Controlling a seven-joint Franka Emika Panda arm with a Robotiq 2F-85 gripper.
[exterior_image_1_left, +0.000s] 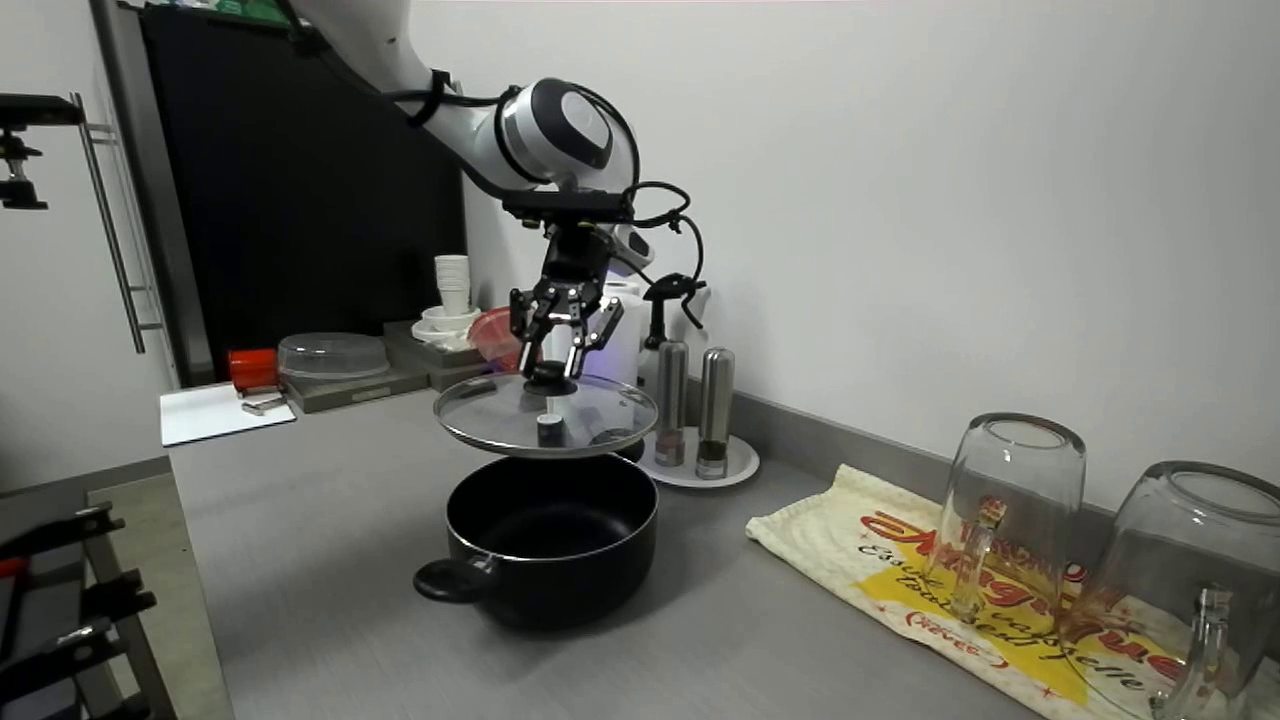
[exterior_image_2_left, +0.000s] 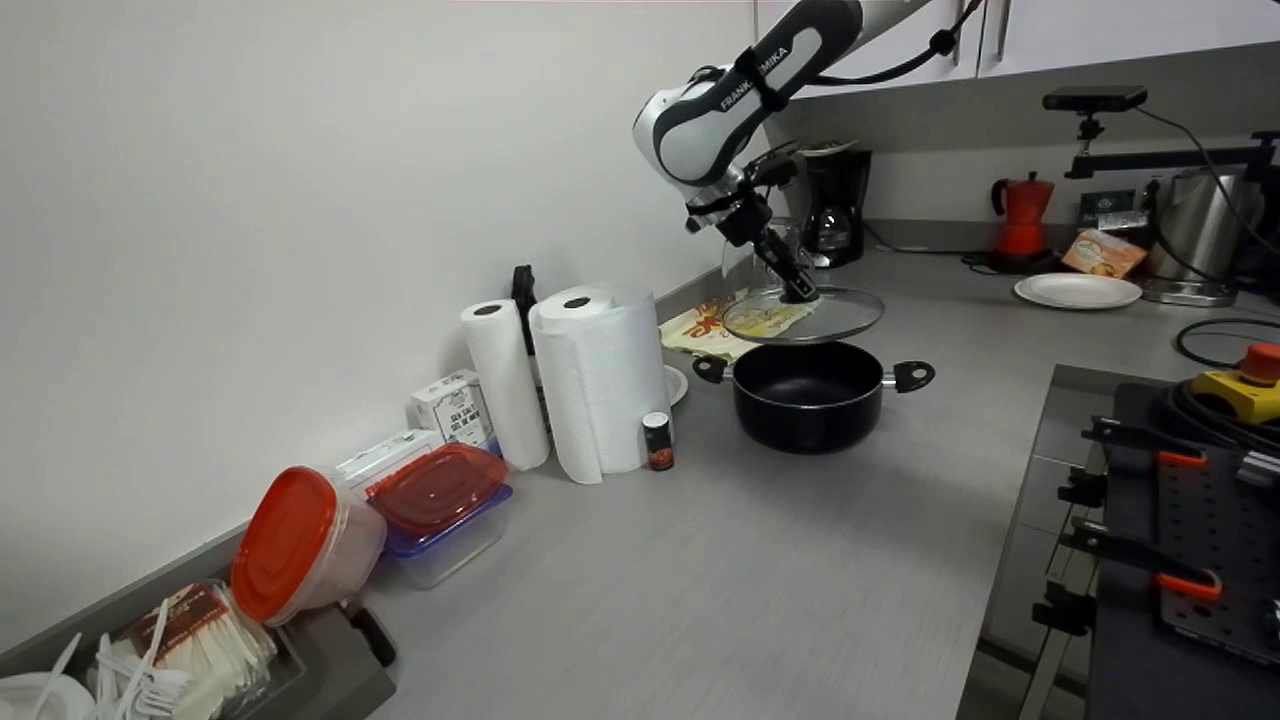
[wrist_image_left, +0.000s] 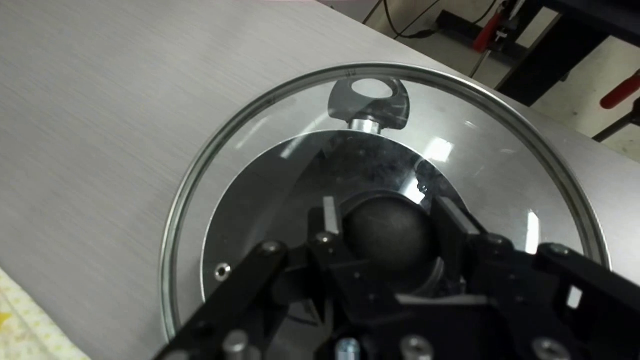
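My gripper (exterior_image_1_left: 549, 366) is shut on the dark round knob (wrist_image_left: 387, 231) of a glass lid (exterior_image_1_left: 480, 420). The lid, clear with a metal rim, hangs in the air over a black two-handled pot (exterior_image_1_left: 564, 582). Between the lid's rim and the pot's rim a gap shows in the second exterior view, where the pot (exterior_image_2_left: 806, 414) stands open and looks empty. Through the glass (wrist_image_left: 480, 150), the wrist view shows the pot off-centre under the lid, with one handle (wrist_image_left: 369, 102) toward the top.
Paper towel rolls (exterior_image_2_left: 600, 384) and a small dark bottle (exterior_image_2_left: 657, 442) stand beside the pot. Two tall grinders rest on a white plate (exterior_image_1_left: 746, 462) near the wall. Glass mugs (exterior_image_1_left: 1014, 480) sit on a printed cloth (exterior_image_1_left: 816, 518). The counter in front is clear.
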